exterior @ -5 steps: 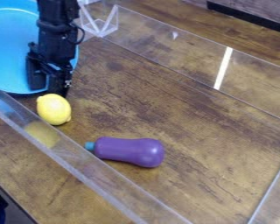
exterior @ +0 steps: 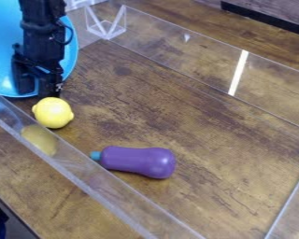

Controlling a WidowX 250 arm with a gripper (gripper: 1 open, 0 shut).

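Note:
My dark gripper [exterior: 37, 79] reaches down from the top left in front of a large blue bowl or bin [exterior: 5, 47]; its fingers are dark and hard to make out. A yellow lemon [exterior: 53, 112] lies just below and to the right of the fingers, on the wooden floor inside a clear-walled enclosure. A purple eggplant [exterior: 138, 161] with a teal tip lies lower, near the middle.
Clear plastic walls [exterior: 115, 194] border the wooden area [exterior: 215, 131] along the left, back and right. The centre and right of the floor are otherwise clear.
The gripper has moved a little to the left over the blue bowl. The lemon has shifted slightly and turned, staying near the fingers.

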